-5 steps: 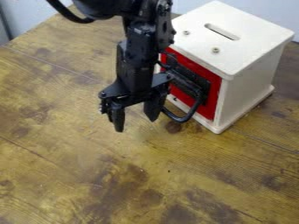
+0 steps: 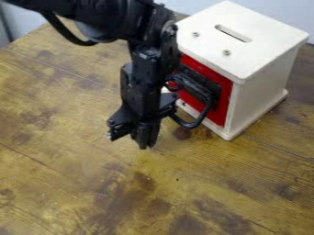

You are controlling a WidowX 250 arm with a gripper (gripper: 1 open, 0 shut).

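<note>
My black gripper (image 2: 145, 134) hangs low over the wooden table, just left of the white box's red front. Its fingers are shut together, with nothing visible between them. The white box (image 2: 260, 78) has a slot and two bolts on top. Its red front (image 2: 218, 117) carries a black panel with a curved black handle, partly hidden behind the arm.
The wooden table (image 2: 68, 156) is clear to the left and in front. A pale wall edge shows at the back. The box fills the back right.
The gripper's fingers have closed from a spread position a second ago. The wrist has shifted slightly, while the box looks unchanged.
</note>
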